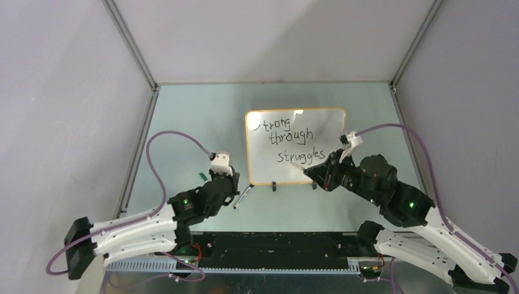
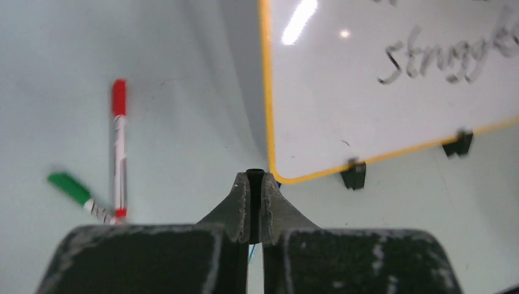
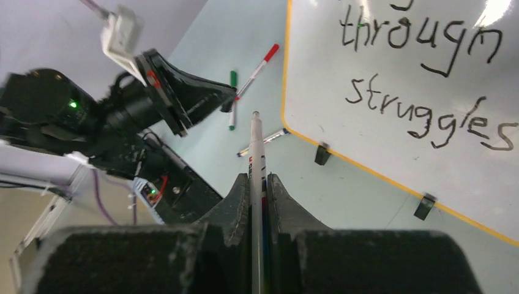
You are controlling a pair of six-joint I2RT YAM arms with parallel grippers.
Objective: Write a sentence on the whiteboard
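The whiteboard point(image 1: 263, 171) bears three handwritten black lines, "Strong", "through" and "struggles". The first letter of the top line shows only in part in the top view. My right gripper is shut on a white-bodied marker point(image 3: 257, 144), its narrow end pointing away from the fingers; in the top view it is at the board's lower right, and contact cannot be told. My left gripper is shut on a small black piece point(image 2: 254, 205), which looks like a marker cap, off the board's lower left corner.
A red marker point(image 3: 259, 68) and a green marker point(image 3: 232, 98) lie left of the board. A blue marker point(image 3: 264, 142) lies by its lower left corner. Black clips point(image 2: 354, 176) stand at the lower edge. Table in front is clear.
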